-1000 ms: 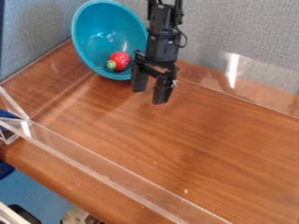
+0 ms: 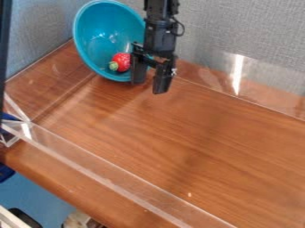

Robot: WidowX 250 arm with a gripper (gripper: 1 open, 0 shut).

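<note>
A teal plastic bowl [image 2: 102,27] leans at the back left of the wooden surface, its opening facing forward. A red strawberry with a green top [image 2: 120,62] lies low inside it. My black gripper [image 2: 150,77] hangs open at the bowl's right edge, just right of the strawberry, with nothing visible between its fingers.
The wooden floor [image 2: 179,151] is clear across the middle and right. Clear plastic walls run along the front left and back. Grey fabric panels [image 2: 244,44] stand behind.
My gripper has risen and shifted slightly left since a second ago. The bowl and strawberry look almost unchanged.
</note>
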